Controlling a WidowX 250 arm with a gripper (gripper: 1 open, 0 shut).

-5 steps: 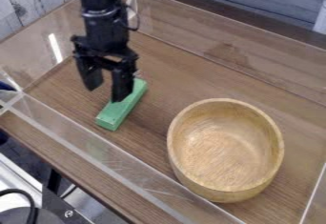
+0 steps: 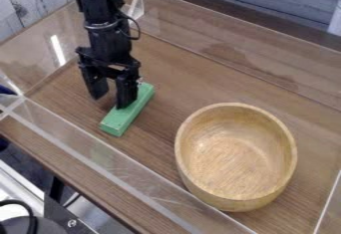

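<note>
A green rectangular block lies on the wooden table, angled from lower left to upper right. My black gripper is low over the block, its fingers pointing down and spread open. I cannot tell whether they touch the block. Nothing shows held between them.
A large round wooden bowl stands at the lower right. The wooden table is clear behind it and to the right. Clear panels edge the table at the lower left, with a black cable in the bottom left corner.
My gripper has shifted slightly left from where it was a second ago, and its shape looks a little different as it turns. The block and bowl look unmoved.
</note>
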